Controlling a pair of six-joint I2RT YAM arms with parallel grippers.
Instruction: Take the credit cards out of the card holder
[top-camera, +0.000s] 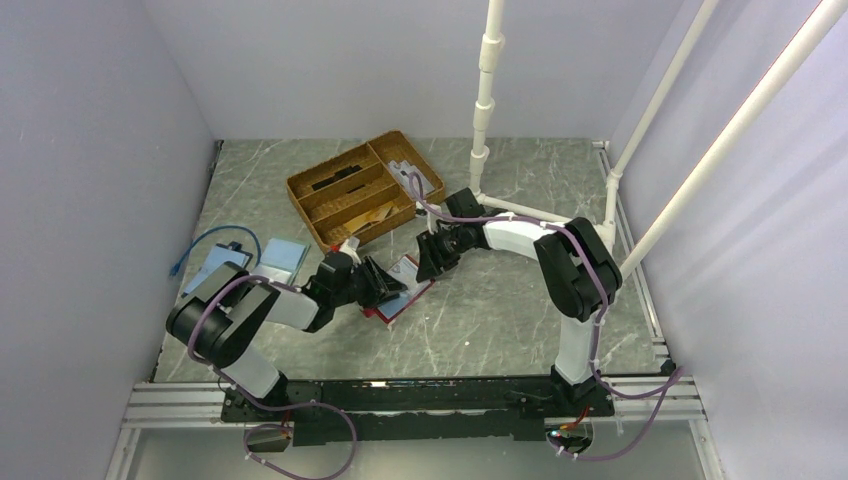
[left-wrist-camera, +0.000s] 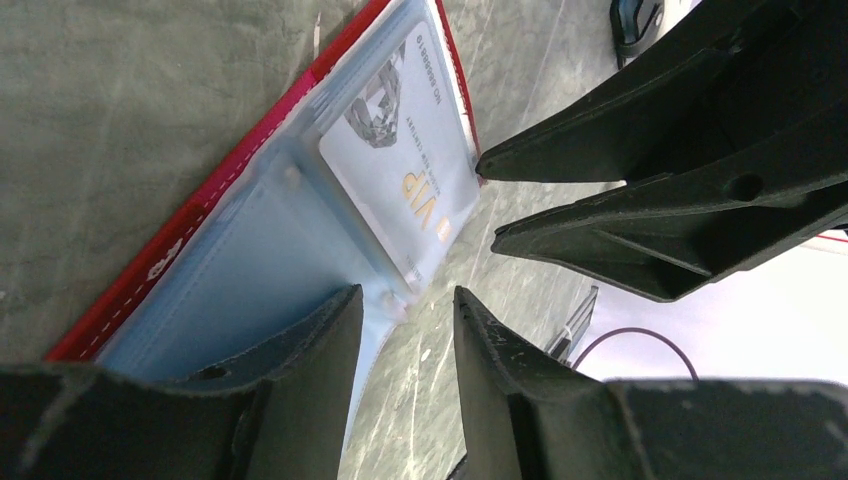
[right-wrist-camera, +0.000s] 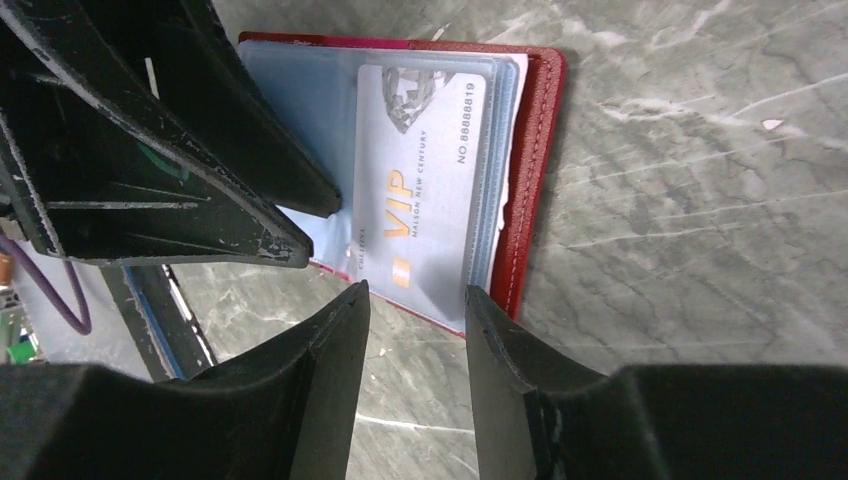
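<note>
The red card holder (top-camera: 420, 292) lies open on the grey table between my grippers, its clear sleeves upward. A white VIP card (right-wrist-camera: 415, 190) sits in the top sleeve. My left gripper is part open, low over the lower part of the clear sleeve (left-wrist-camera: 250, 280), its fingertips beside the card's lower edge. My right gripper is part open at the card-end of the holder, one fingertip by the sleeve's edge near the red border. Nothing clearly shows held in either.
A wicker tray (top-camera: 330, 215) with compartments stands behind. Blue items (top-camera: 285, 255) and a blue cable (top-camera: 215, 232) lie at the left. A white pipe frame (top-camera: 620, 170) stands at the right. The front right table is clear.
</note>
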